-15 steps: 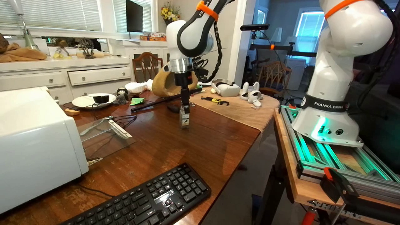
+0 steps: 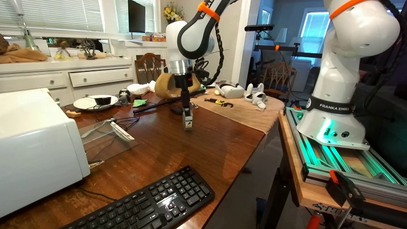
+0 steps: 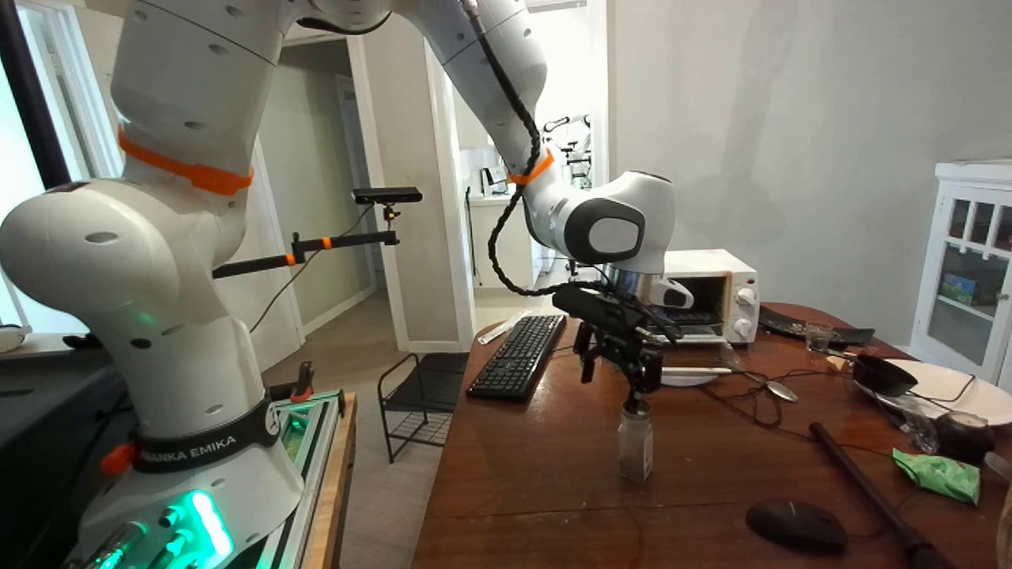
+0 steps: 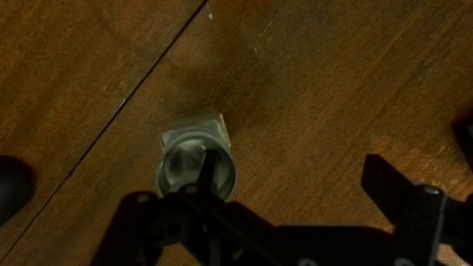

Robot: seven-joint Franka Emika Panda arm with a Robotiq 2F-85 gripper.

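Observation:
A small clear jar (image 4: 197, 126) with a square body and a round cap stands upright on the wooden table, a label on its side (image 2: 188, 122). My gripper is open above it, its fingers wide apart. One finger (image 4: 207, 168) overlaps the jar's mouth in the wrist view and reaches into the loose cap. The other finger (image 4: 381, 181) is off to the side over bare wood. From the second exterior view, the gripper (image 3: 612, 384) sits right at the jar's top (image 3: 636, 446).
A black mouse (image 3: 794, 525) and a dark rod (image 3: 868, 488) lie near the jar. The keyboard (image 2: 152, 204) and white toaster oven (image 2: 38, 149) occupy another side. A white plate (image 2: 86, 103) and cables are farther back. Bare table (image 2: 164, 149) surrounds the jar.
In exterior view 1 my arm and gripper have shifted slightly to the left over the jar. The jar stands where it was.

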